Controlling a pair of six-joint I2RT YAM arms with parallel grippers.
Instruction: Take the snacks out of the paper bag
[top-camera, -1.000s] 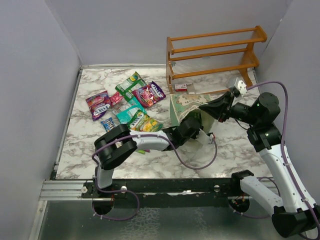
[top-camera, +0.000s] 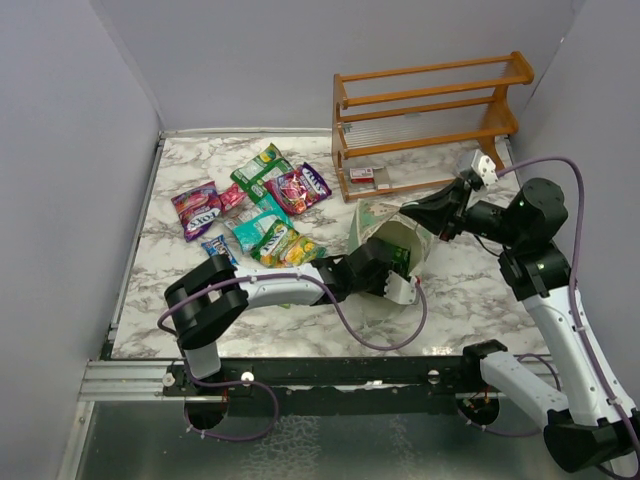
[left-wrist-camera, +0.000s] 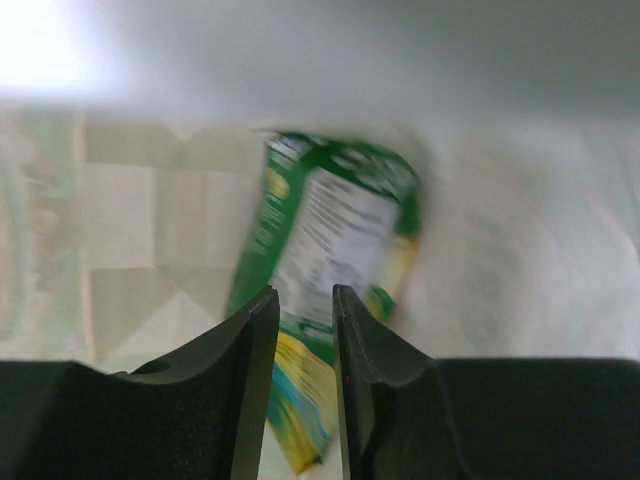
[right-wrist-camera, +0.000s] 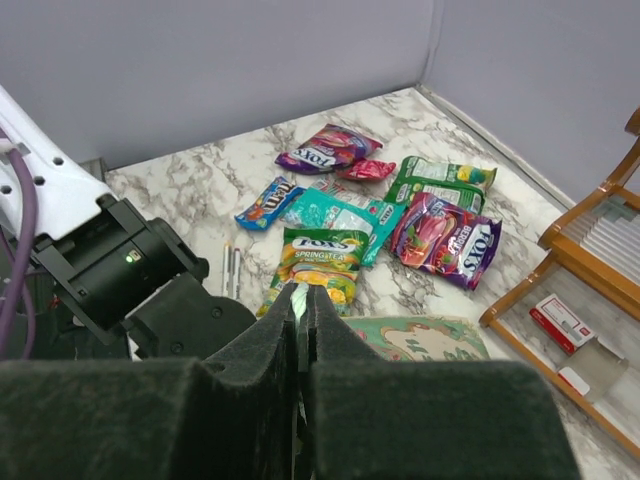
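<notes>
The cream paper bag stands at centre right, with a green snack packet inside. My left gripper is in the bag over that packet's lower part; its fingertips are close together, and whether anything is between them is unclear. My right gripper is shut at the bag's top edge, pale paper showing at its fingertips. Snacks outside include a yellow-green packet, a teal packet, purple packets and a small blue one.
A wooden rack stands at the back right, with small boxes in it. The marble table is clear at the left front. Grey walls enclose the back and sides.
My left arm has shifted at the bag's mouth, its body swinging toward the front left. The bag's top has tipped and opened more, and my right gripper has shifted slightly rightward.
</notes>
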